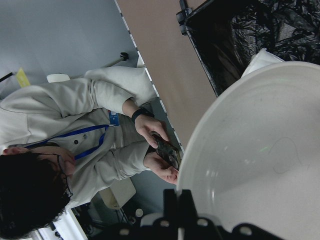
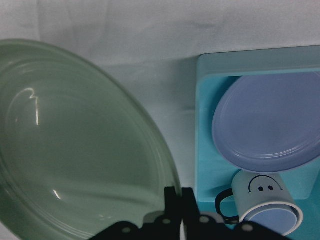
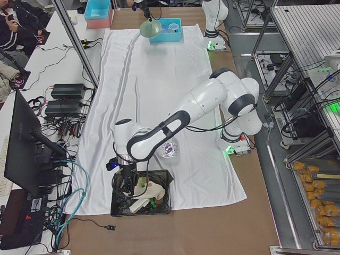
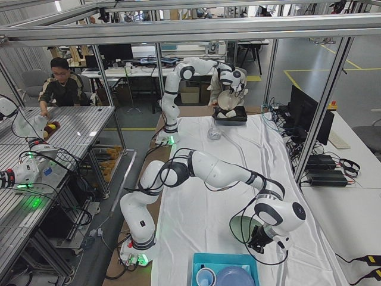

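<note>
A white plate (image 1: 260,145) fills the right of the left wrist view, with my left gripper shut on its rim over a black-lined bin (image 3: 117,202) holding pale cups and scraps. In the right wrist view my right gripper is shut on the rim of a green plate (image 2: 75,140), beside a blue box (image 2: 210,65) that holds a purple plate (image 2: 270,120) and a white mug (image 2: 257,195) standing upright with a smiley print.
A crumpled clear bag (image 3: 169,149) lies on the white cloth (image 3: 175,79) near the left arm. Most of the cloth's middle is clear. A person (image 1: 75,130) beyond the bin leans over something in their hands; monitors and cables line one side.
</note>
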